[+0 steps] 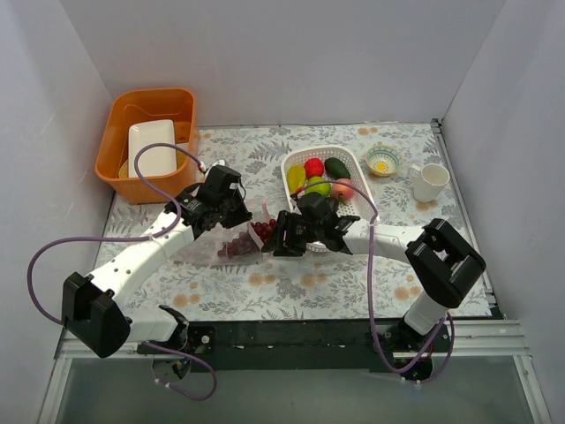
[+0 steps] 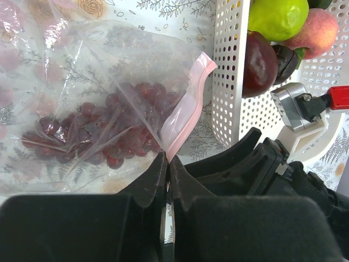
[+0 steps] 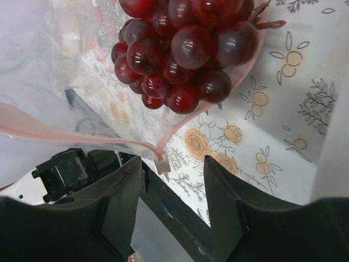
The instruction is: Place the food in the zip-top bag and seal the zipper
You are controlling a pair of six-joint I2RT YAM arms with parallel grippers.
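Note:
The clear zip bag (image 2: 65,65) lies on the table with red grapes (image 3: 191,46) inside and at its mouth. In the left wrist view my left gripper is shut on the bag's pink-edged top (image 2: 185,112). My right gripper is open, low at the bag's mouth, with a corner of the pink zipper strip (image 3: 161,155) between and just beyond its fingertips.
A white basket (image 2: 229,76) of fruit and vegetables sits behind my right gripper. An orange bin (image 1: 124,119) is at back left, a bowl (image 1: 381,150) and mug (image 1: 431,182) at the right. The front middle of the table is clear.

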